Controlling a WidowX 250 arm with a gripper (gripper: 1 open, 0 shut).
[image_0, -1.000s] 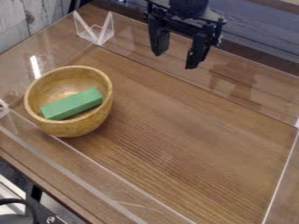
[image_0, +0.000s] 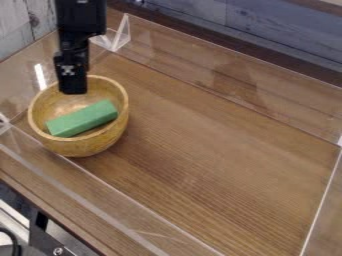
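A green block (image_0: 82, 119) lies inside a tan wooden bowl (image_0: 110, 131) at the left of the table. My black gripper (image_0: 72, 80) hangs over the back of the bowl with its fingers pointing down, open, above and behind the green block and apart from it.
The wooden table (image_0: 221, 150) is bare across the middle and right. A clear plastic piece stands at the back left behind the arm. Walls border the table at the back, and a dark cable lies beyond the lower left edge.
My gripper has swung from the back centre of the table leftward and down to over the bowl. The bowl and green block look unmoved.
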